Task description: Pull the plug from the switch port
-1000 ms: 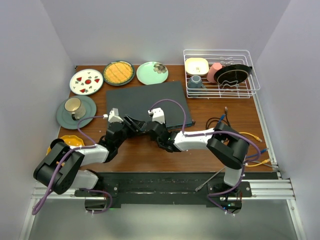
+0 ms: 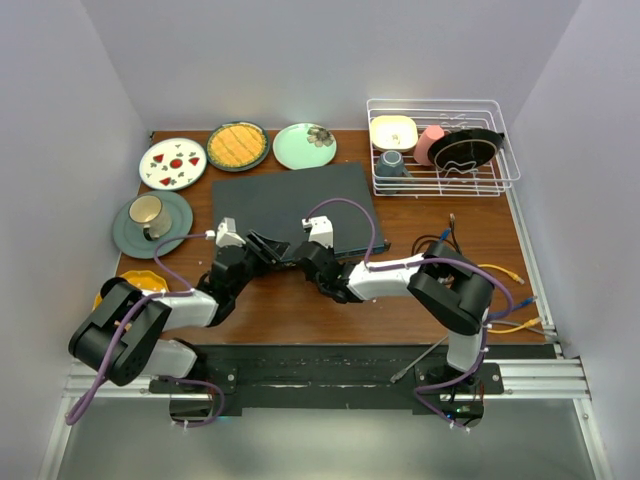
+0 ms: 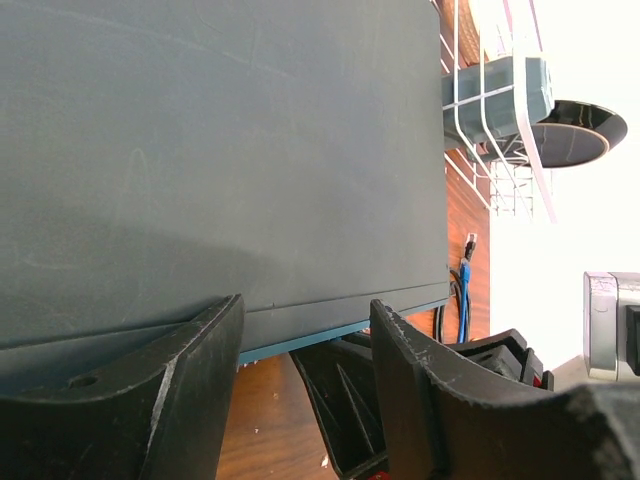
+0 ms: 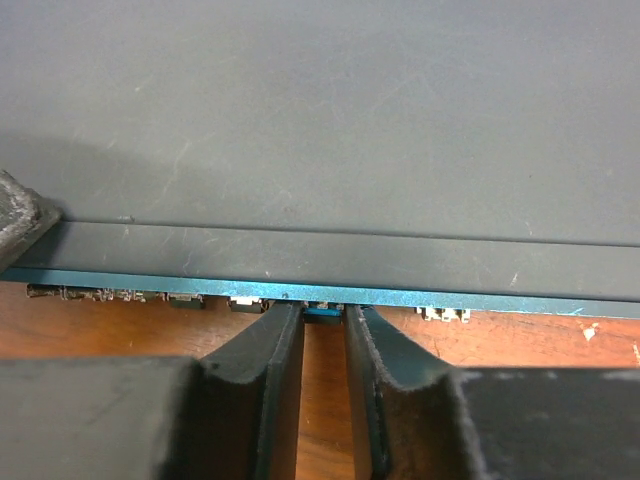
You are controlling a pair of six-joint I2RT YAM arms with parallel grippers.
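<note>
The dark switch [image 2: 290,195] lies flat on the wooden table, its port edge [image 4: 480,300] toward the arms. In the right wrist view, my right gripper is at that edge, fingertips close either side of a small blue piece at a port [image 4: 323,310]; whether they grip it cannot be told. My left gripper is over the switch's front edge, fingers apart, nothing held between them, with the switch's edge, the table, my right gripper and the dish rack visible behind. Both grippers are near each other in the top view.
A dish rack [image 2: 440,180] stands at back right, plates [image 2: 305,146] at the back and left, a yellow bowl [image 2: 150,281] beside the left arm. Loose cables [image 2: 505,271] lie on the right. The front middle of the table is bare.
My right gripper has shifted slightly to the right along the switch's front edge in the top view. The left arm has barely moved.
</note>
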